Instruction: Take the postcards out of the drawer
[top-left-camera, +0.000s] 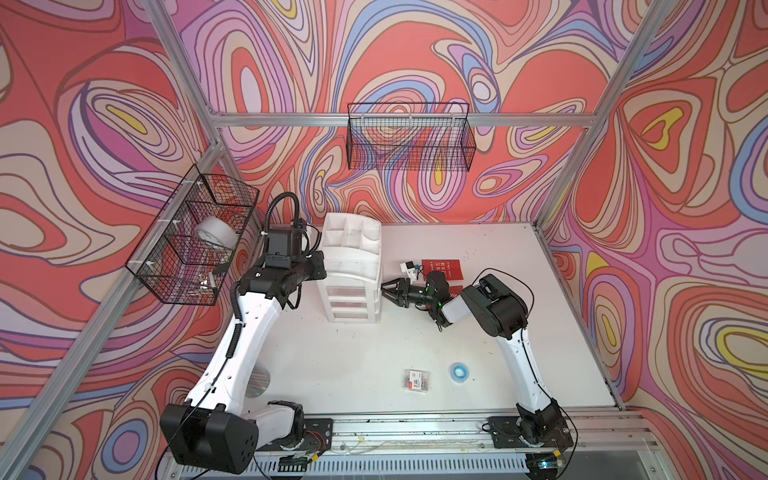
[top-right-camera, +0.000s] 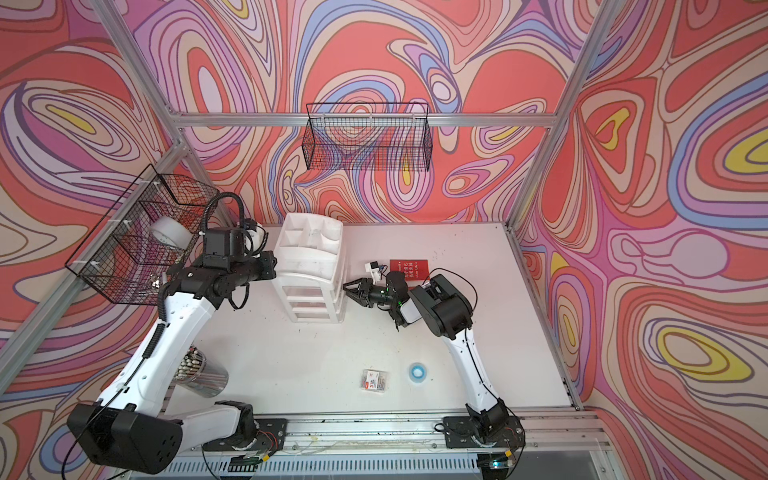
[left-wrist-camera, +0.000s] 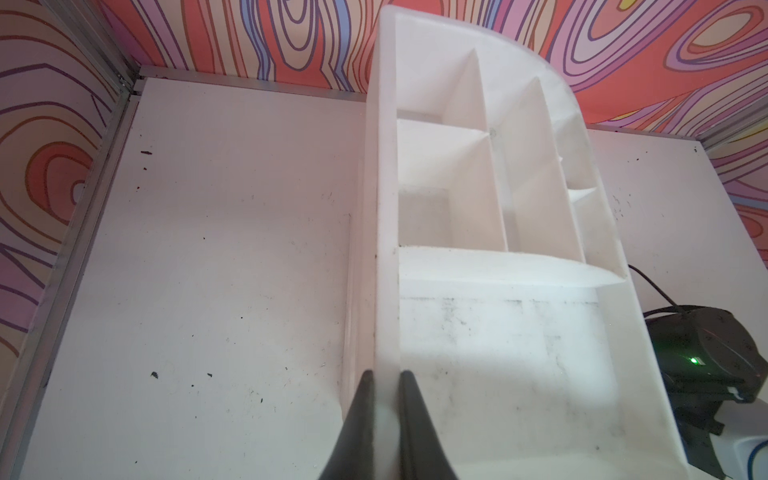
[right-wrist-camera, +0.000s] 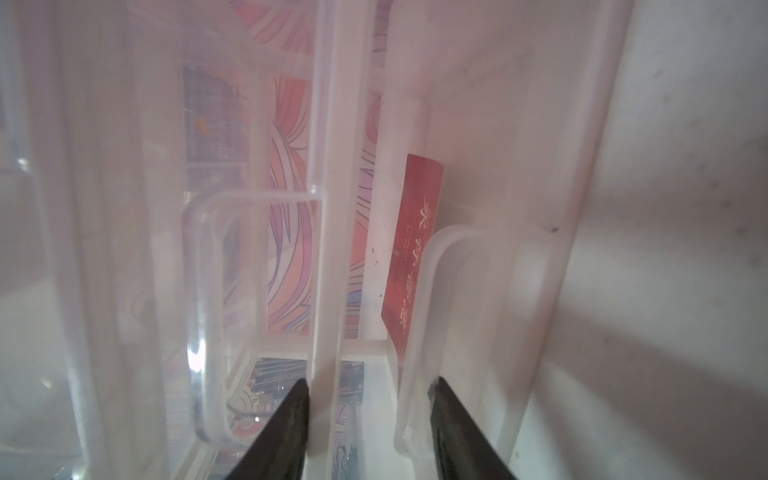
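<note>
The white organizer with clear drawers (top-left-camera: 349, 264) stands left of the table's middle. My left gripper is shut on its upright side wall. My right gripper is at the drawer front on the organizer's right side, its fingers apart, with a clear drawer edge by the left finger. Inside the drawer, a red postcard (right-wrist-camera: 416, 240) with pale writing leans upright beyond the fingers, not held. Another red card (top-left-camera: 441, 269) with white writing lies on the table behind the right arm, and more red shows partly hidden beside that arm.
Near the front lie a small clear box (top-left-camera: 415, 380) and a blue tape roll (top-left-camera: 458, 372). Wire baskets (top-left-camera: 411, 144) hang at the back and left. The table's right side is mostly free.
</note>
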